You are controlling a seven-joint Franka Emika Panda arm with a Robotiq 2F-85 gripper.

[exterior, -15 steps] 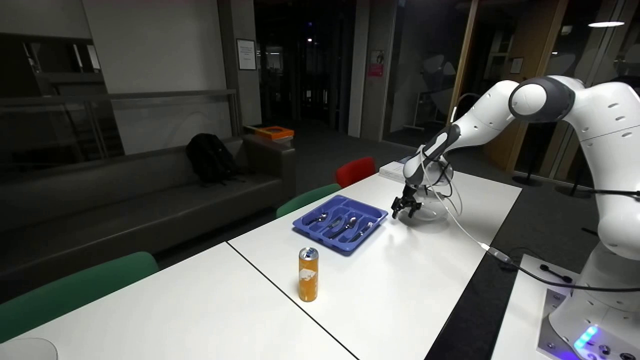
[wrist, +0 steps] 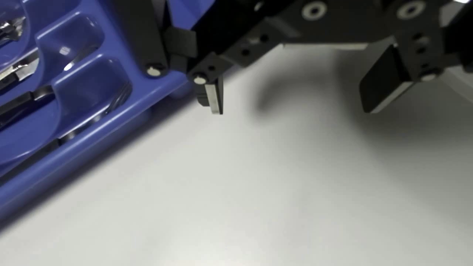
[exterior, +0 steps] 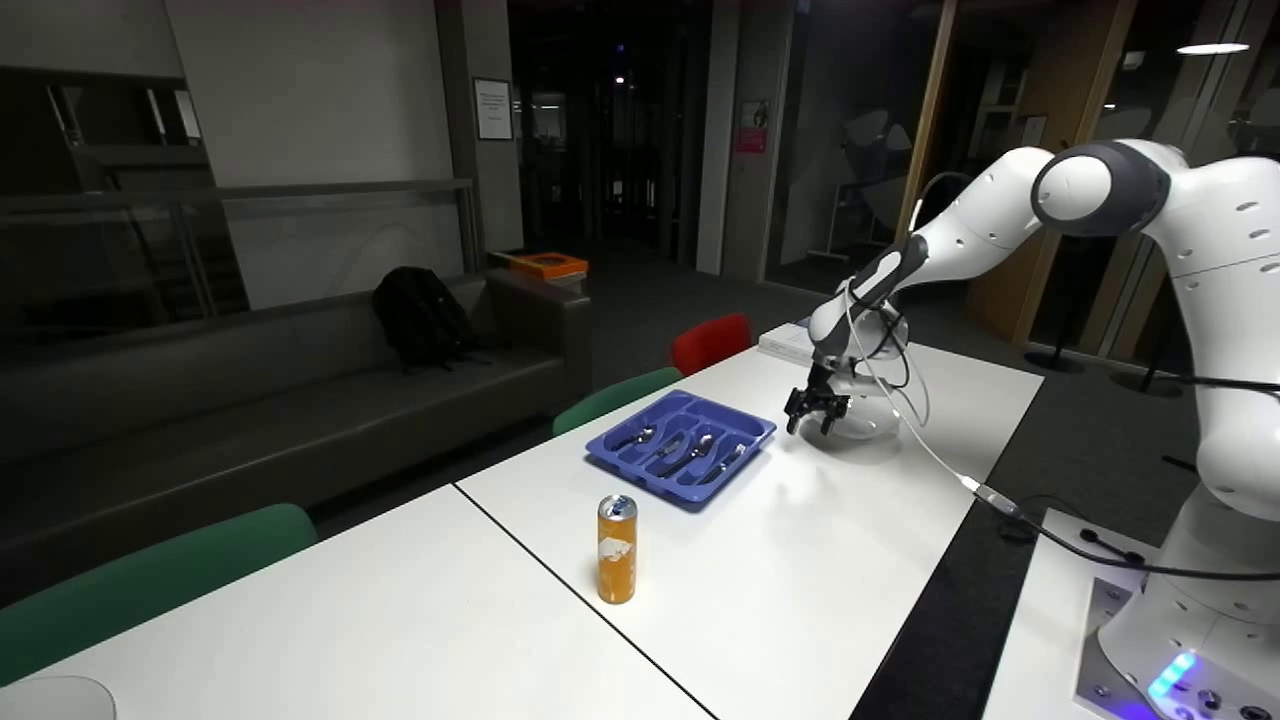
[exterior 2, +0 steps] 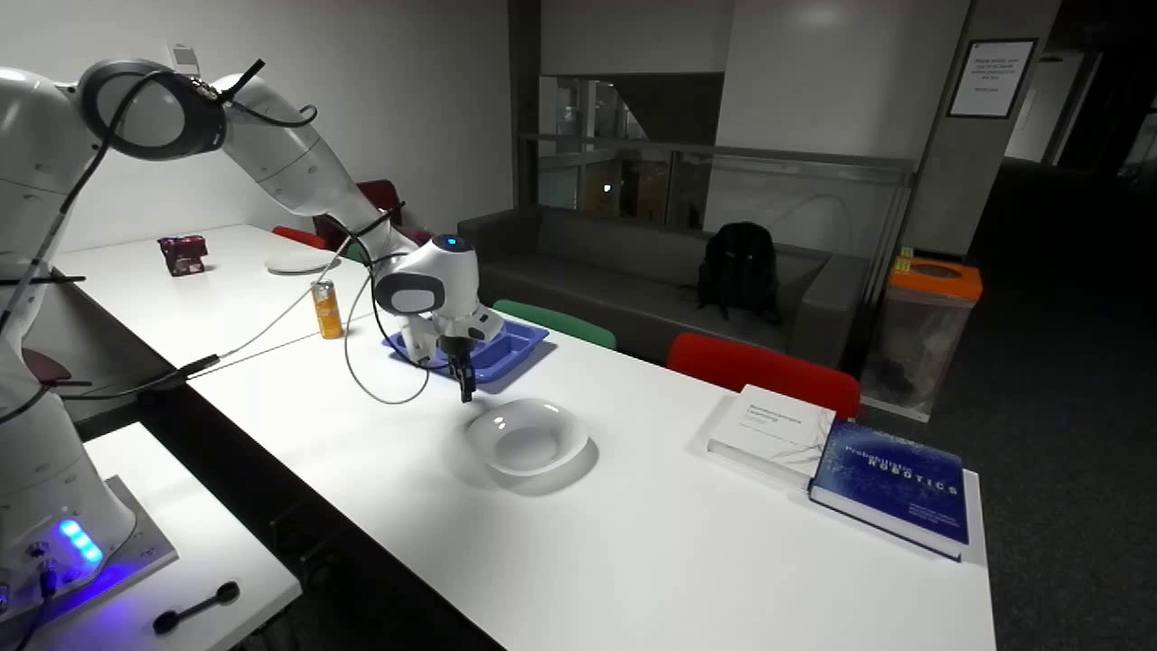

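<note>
My gripper is open, and only bare table shows between its fingers. In exterior view 1 the gripper [exterior: 816, 414] hangs low over the table, with the white bowl [exterior: 866, 420] partly behind it. Exterior view 2 shows that white bowl [exterior 2: 528, 438] standing upright and looking empty, just beside the gripper [exterior 2: 464, 380]. On the gripper's other side lies the blue cutlery tray [exterior: 681, 444], with several pieces of cutlery in its compartments. In the wrist view the tray's edge [wrist: 111, 122] runs along the left, close to one finger.
An orange can [exterior: 617, 550] stands upright near the table seam. Two books, one white [exterior 2: 772, 425] and one blue [exterior 2: 891, 485], lie at the table's far end. A cable [exterior: 912, 432] hangs from the arm. On the table in front of the tray is the orange can.
The arm and gripper have shifted very slightly to the right in exterior view 1. The tray and can have stayed in place.
</note>
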